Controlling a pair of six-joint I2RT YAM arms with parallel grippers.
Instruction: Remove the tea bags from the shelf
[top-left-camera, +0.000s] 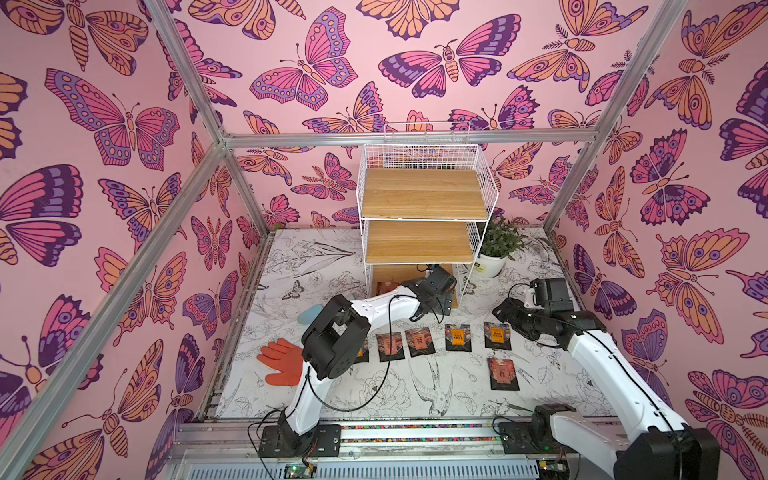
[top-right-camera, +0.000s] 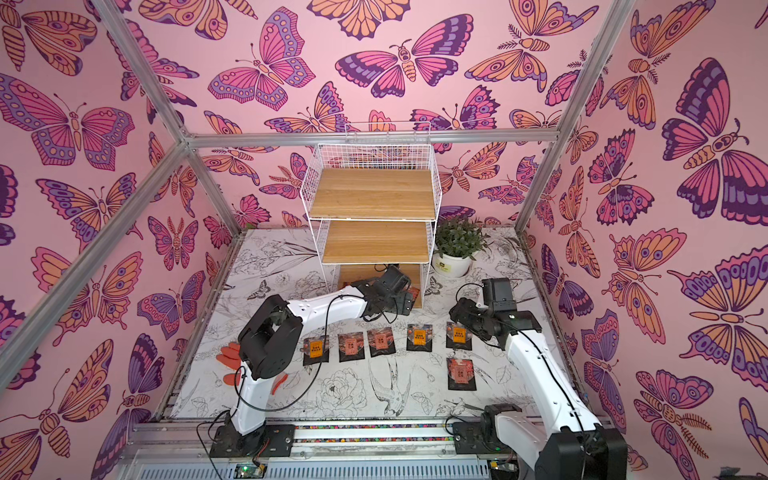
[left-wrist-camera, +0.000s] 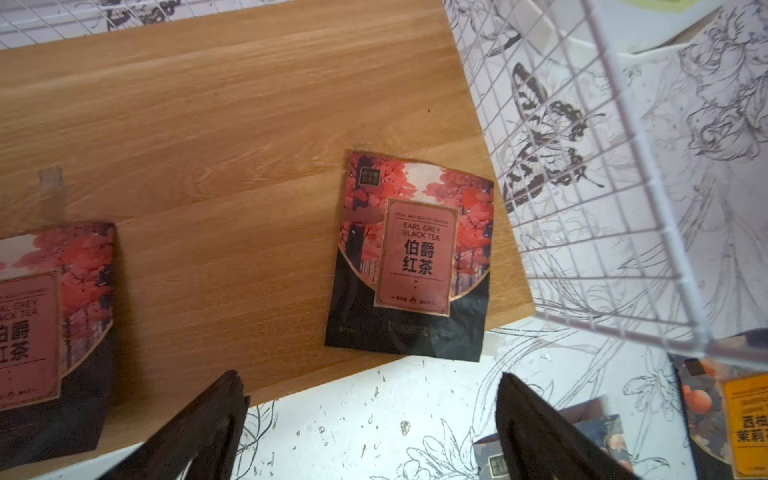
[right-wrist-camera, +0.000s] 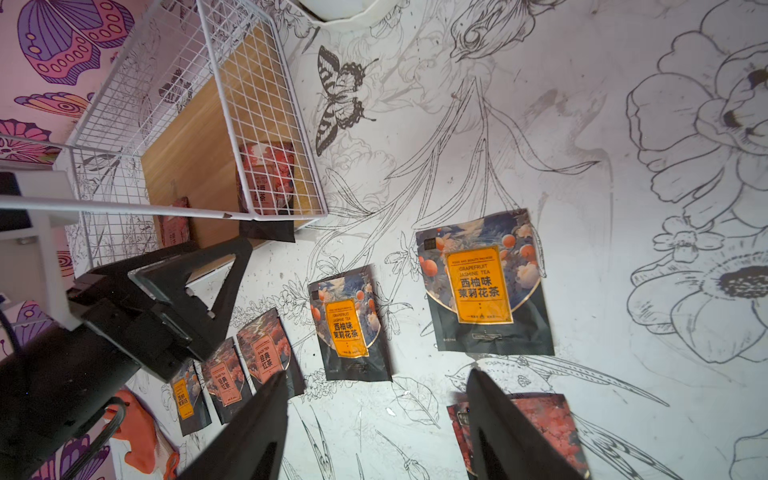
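Observation:
Two Earl Grey packets lie on the wooden bottom board (left-wrist-camera: 224, 184) of the white wire shelf. One red-and-black packet (left-wrist-camera: 416, 256) is near its right wire side, its lower edge jutting past the board's front. The other Earl Grey packet (left-wrist-camera: 56, 344) is cut off at the left edge of the left wrist view. My left gripper is open in front of the board, empty, with the right packet beyond its fingers. Over the table, my right gripper is open and empty, above and apart from a red packet (right-wrist-camera: 528, 436). The upper boards (top-left-camera: 420, 240) look bare.
Several tea packets lie on the table in front of the shelf, among them an orange-labelled packet (top-left-camera: 457, 337) and a lone red one (top-left-camera: 502, 373). A potted plant (top-left-camera: 497, 244) stands right of the shelf. An orange glove (top-left-camera: 281, 360) lies at left.

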